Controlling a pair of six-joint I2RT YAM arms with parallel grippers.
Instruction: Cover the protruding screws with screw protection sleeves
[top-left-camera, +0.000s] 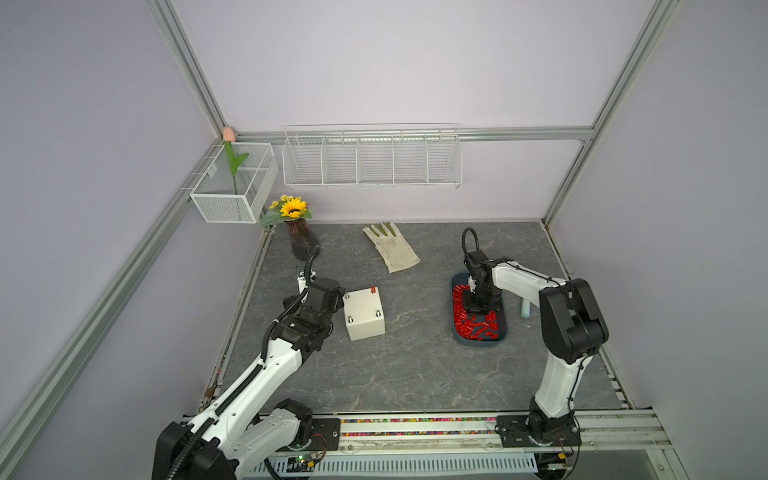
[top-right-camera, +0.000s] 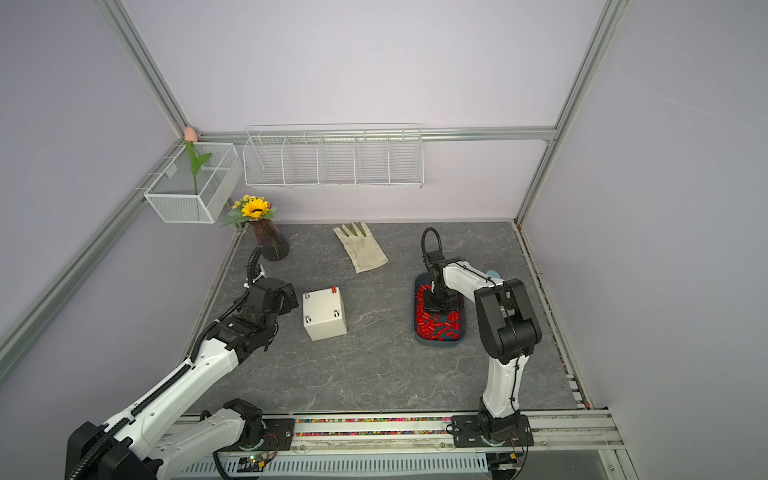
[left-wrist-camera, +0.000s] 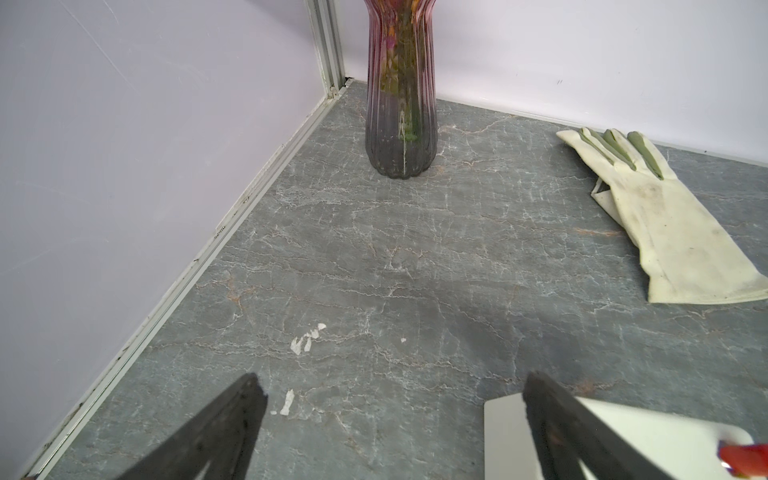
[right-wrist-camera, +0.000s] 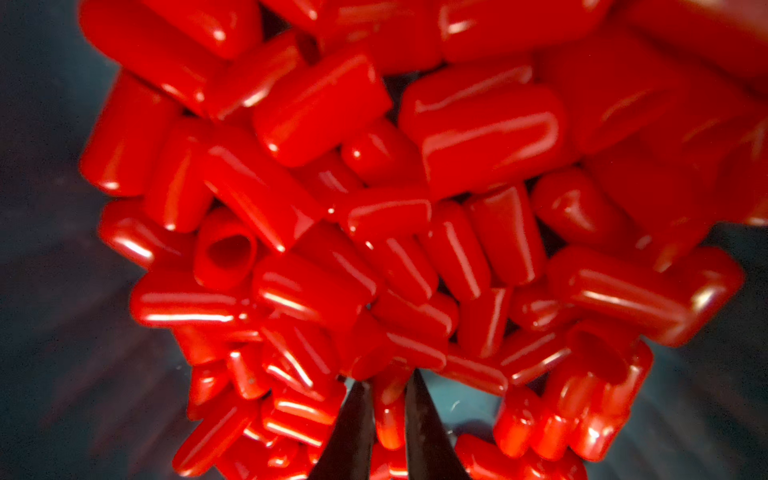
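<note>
On the table's left half stands a white box (top-left-camera: 364, 308); a red sleeve (top-left-camera: 373, 289) covers the screw at its back right corner, and bare dark screws (top-left-camera: 378, 314) show at the other corners. Beside the box, my left gripper is open and empty, its fingers (left-wrist-camera: 240, 408) wide apart. My right gripper reaches down into a dark tray (top-left-camera: 478, 343) full of loose red sleeves (right-wrist-camera: 492, 136). Its fingertips stand close together with a sleeve (right-wrist-camera: 389, 422) in the narrow gap; whether they press on it cannot be told.
A glove (top-left-camera: 392, 246) lies at the back, and a flower vase (top-left-camera: 302, 239) stands in the back left corner. Right of the tray is a pale cylinder (top-left-camera: 525, 309), partly hidden by the arm. Bare table lies between box and tray.
</note>
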